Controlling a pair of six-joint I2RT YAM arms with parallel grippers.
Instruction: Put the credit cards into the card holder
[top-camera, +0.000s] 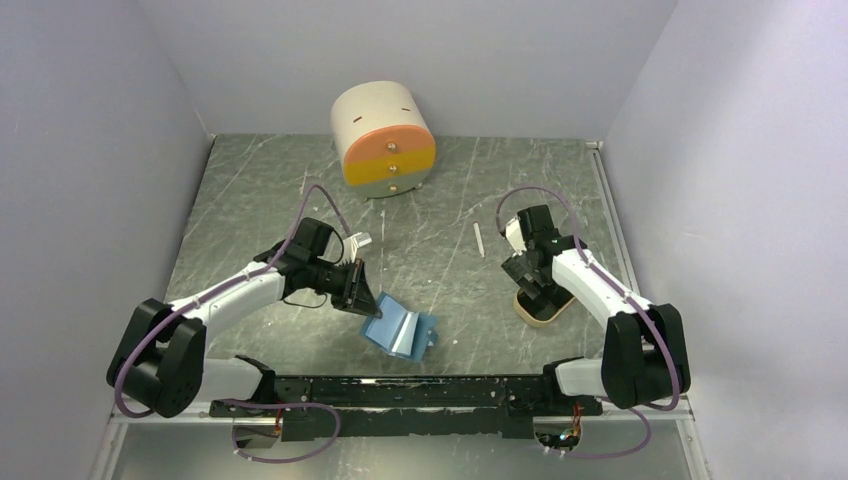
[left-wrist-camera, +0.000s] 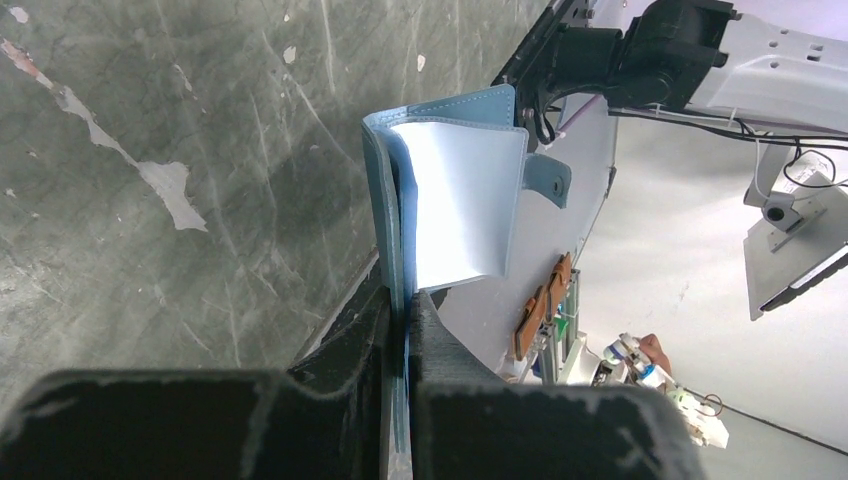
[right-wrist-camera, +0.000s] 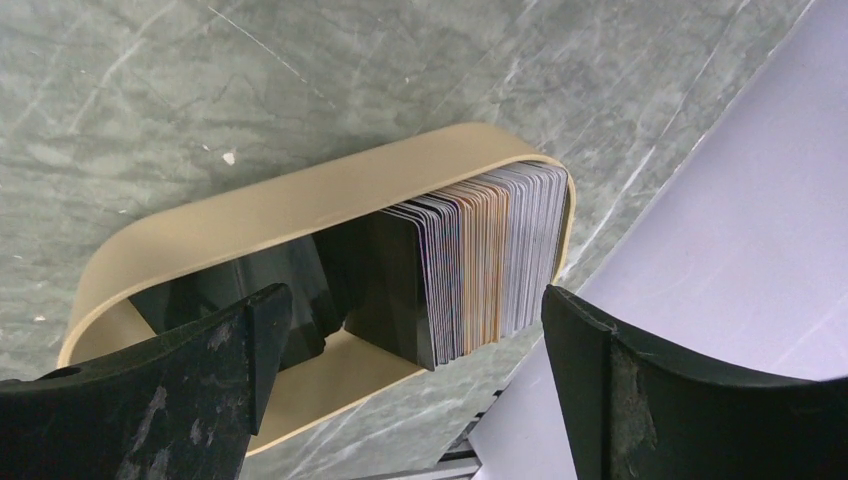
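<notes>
A blue card holder (left-wrist-camera: 455, 200) with pale inner pockets spreads part open in the left wrist view. My left gripper (top-camera: 362, 305) is shut on its edge and holds it up over the table's front left. In the right wrist view, a tan oval box (right-wrist-camera: 300, 195) contains a row of cards (right-wrist-camera: 470, 270) standing on edge, packed at its right end. Dark cards or a dark divider lean in the box's left part. Above this box my right gripper is open, its two fingers apart on either side of the card row, nothing held between them.
A rounded cabinet (top-camera: 384, 140) with coloured drawers stands at the back of the table. A small white strip (top-camera: 479, 240) lies left of the right arm. The marble table (top-camera: 430, 230) between the arms is mostly clear. A wall rises close on the right.
</notes>
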